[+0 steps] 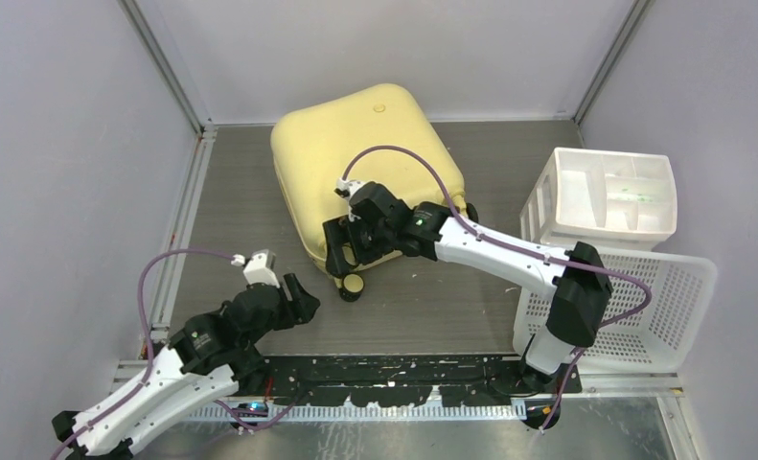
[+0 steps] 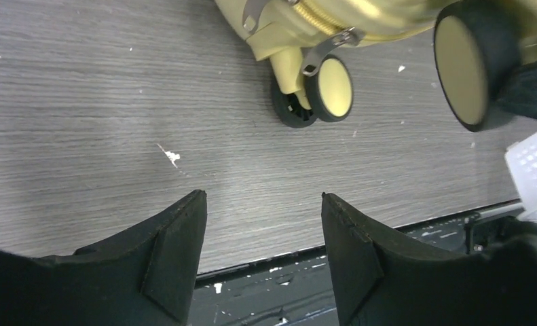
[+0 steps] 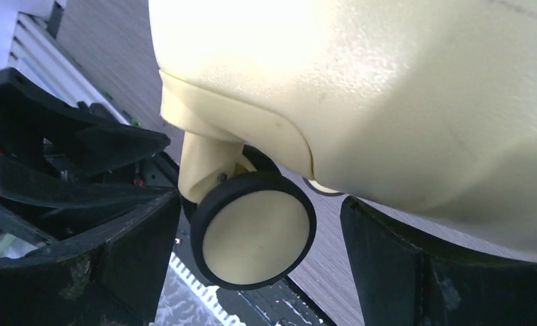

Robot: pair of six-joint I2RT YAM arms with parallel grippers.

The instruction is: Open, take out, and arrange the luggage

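Observation:
A yellow suitcase lies on the grey floor with wheels toward the front. My right gripper is over its front left wheel corner; in the right wrist view its open fingers straddle a wheel, with the suitcase shell just above. My left gripper stands apart, front left of the suitcase, fingers separated and empty over bare floor; the left wrist view shows a wheel beyond them.
At the right stand a white divided container and a perforated white basket. Bare floor lies left of the suitcase. Walls enclose the sides and back.

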